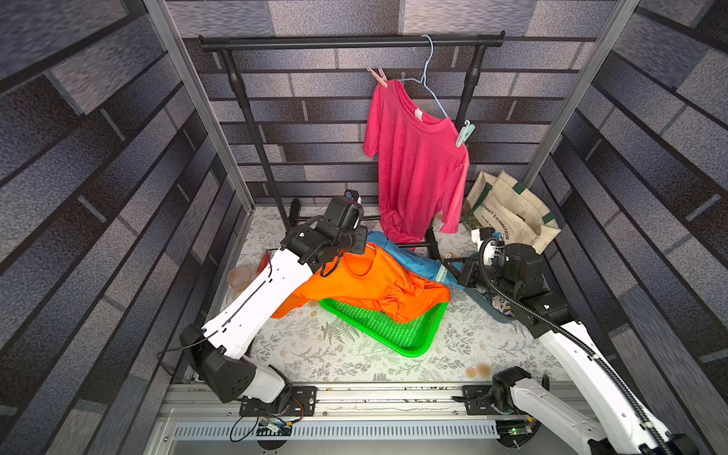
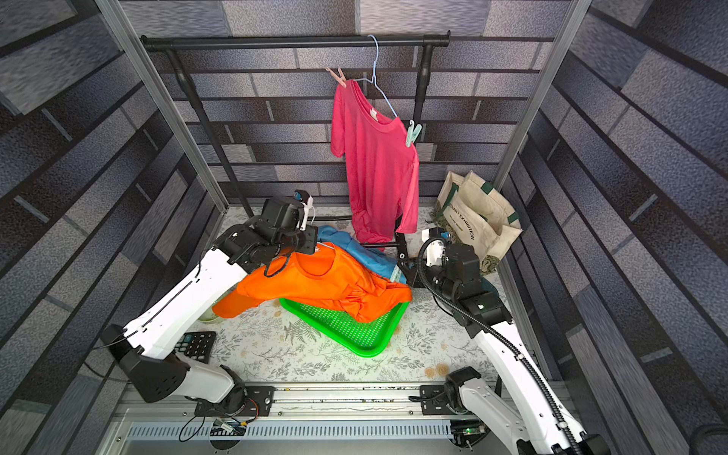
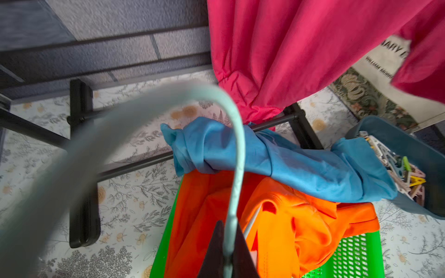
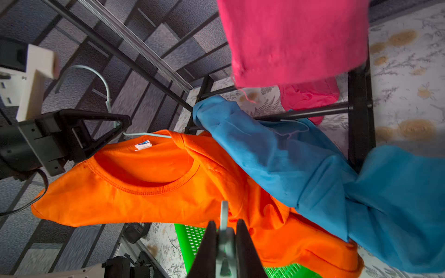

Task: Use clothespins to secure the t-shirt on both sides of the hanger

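An orange t-shirt (image 1: 364, 276) spreads over the green tray (image 1: 413, 350), with a pale green-grey hanger (image 4: 143, 134) inside its neckline. My left gripper is shut on the hanger (image 3: 238, 153) near its hook, which curves up close to the camera. The right gripper is shut on a grey clothespin (image 4: 224, 217) that points up from between its fingers, in front of the orange shirt (image 4: 194, 203) and apart from the hanger. No clothespin shows on the orange collar; the shirt's right shoulder is bunched in folds.
A pink t-shirt (image 1: 417, 167) hangs from the black rack (image 1: 349, 42), with a pink clothespin (image 1: 377, 78) and a green clothespin (image 1: 465, 134). Behind the orange shirt lies a blue cloth (image 3: 296, 166). A bin (image 3: 428, 153) holds several clothespins; a tote bag (image 1: 512, 208) stands behind.
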